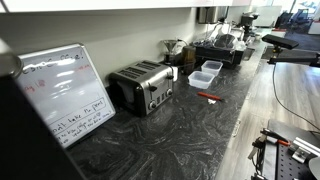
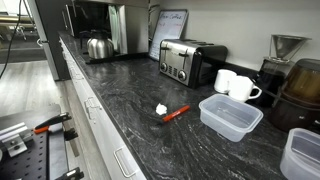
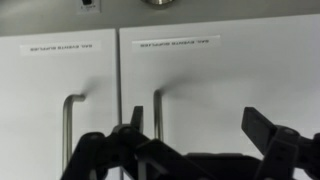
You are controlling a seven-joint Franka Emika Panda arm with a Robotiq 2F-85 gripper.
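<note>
My gripper is open in the wrist view, its dark fingers (image 3: 258, 127) wide apart and nothing between them. Behind it are two white cabinet doors with labels, a metal handle (image 3: 68, 130) on the left door and another handle (image 3: 158, 112) near the left finger; whether they touch cannot be told. On the dark counter lies a red object (image 2: 175, 114) with a small white item (image 2: 161, 109) beside it. Clear plastic containers (image 1: 205, 73) stand farther along. A silver toaster (image 1: 143, 86) sits against the wall. The gripper is not clearly seen in either exterior view.
A whiteboard (image 1: 67, 92) with writing leans at the wall. White mugs (image 2: 242, 88) and a coffee grinder (image 2: 282, 58) stand behind the containers. A kettle (image 2: 100, 45) is at the far end. Much of the counter (image 1: 155, 138) before the toaster is bare.
</note>
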